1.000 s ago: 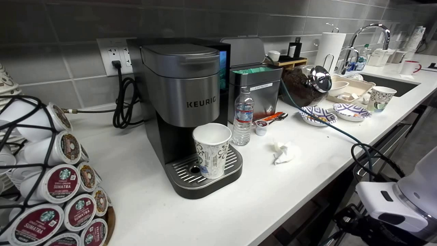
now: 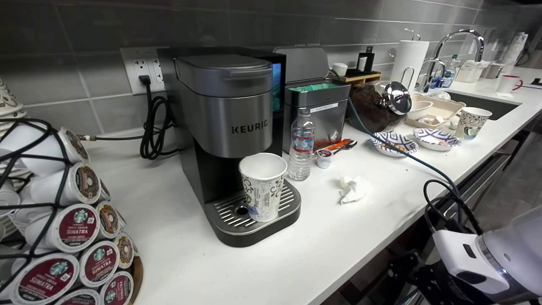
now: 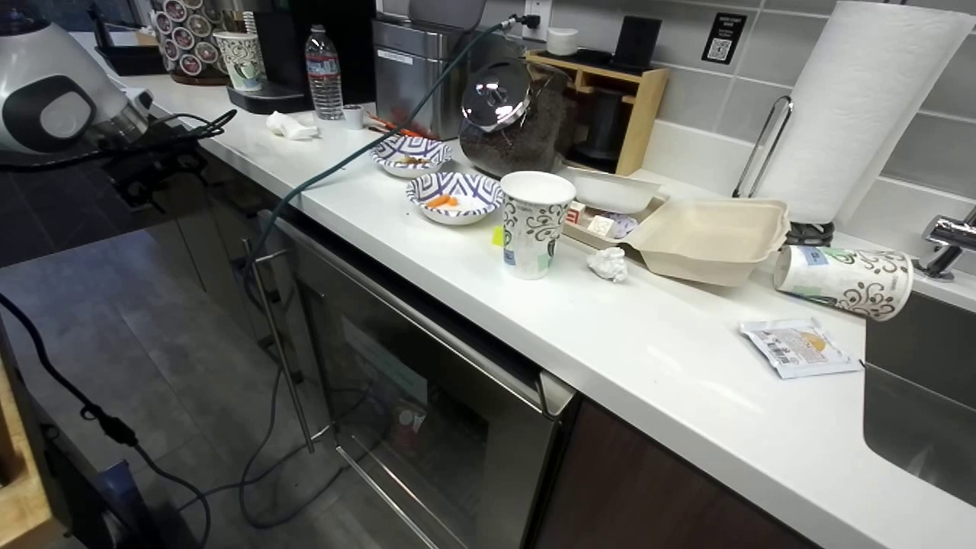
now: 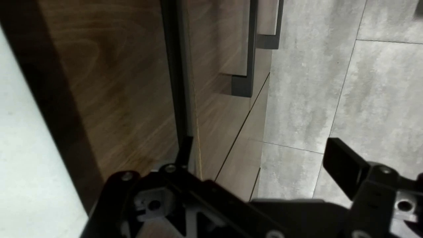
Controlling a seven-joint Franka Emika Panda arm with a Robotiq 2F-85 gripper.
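In the wrist view my gripper is open, its two black fingers wide apart with nothing between them. It hangs off the counter's front side, over cabinet fronts and grey floor. Exterior view 1 shows the gripper (image 2: 406,269) dark and partly cut off, lower right, below the counter edge. The grey Keurig coffee maker (image 2: 228,112) stands on the counter with an upright paper cup (image 2: 263,190) on its drip tray. Behind that cup is a clear water bottle (image 2: 302,147), with a small coffee pod (image 2: 323,158) beside it.
A rack of coffee pods (image 2: 76,228) occupies the left. Crumpled tissue (image 2: 354,189), two patterned bowls (image 3: 453,203) and another upright cup (image 3: 535,229) sit farther along. A fallen cup (image 3: 846,279) lies by the sink. A green cable (image 3: 366,146) crosses the counter. Counter before the coffee maker is clear.
In exterior view 1 my arm and gripper have shifted left along the counter's front, with the black cable loop moving too. Objects on the counter have stayed put.
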